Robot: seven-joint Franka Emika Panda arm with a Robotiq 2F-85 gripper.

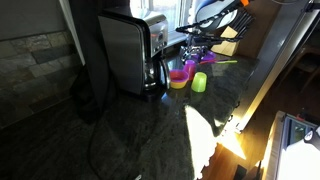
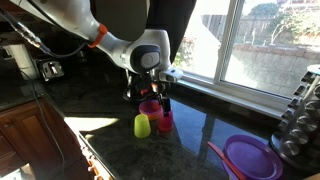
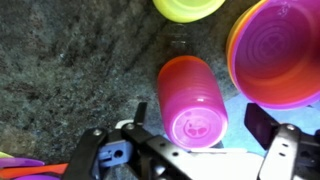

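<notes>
A pink cup (image 3: 192, 105) appears in the wrist view with its end facing the camera. My gripper is almost fully open, one finger on each side of the cup, with gaps between cup and fingers. A nest of bowls (image 3: 272, 50), pink inside with orange and yellow rims, sits close on the right. The yellow-green cup (image 3: 188, 6) shows at the top edge. In exterior view 2 the pink cup (image 2: 165, 122) stands beside the yellow-green cup (image 2: 142, 126), bowls (image 2: 150, 106) behind. My gripper's fingertips are hard to make out there.
A purple plate (image 2: 255, 155) with a red utensil (image 2: 228, 160) lies on the dark counter to the right. A coffee maker (image 1: 140, 55) borders the bowls. A spice rack (image 2: 297, 120) stands by the window. The counter's front is largely clear.
</notes>
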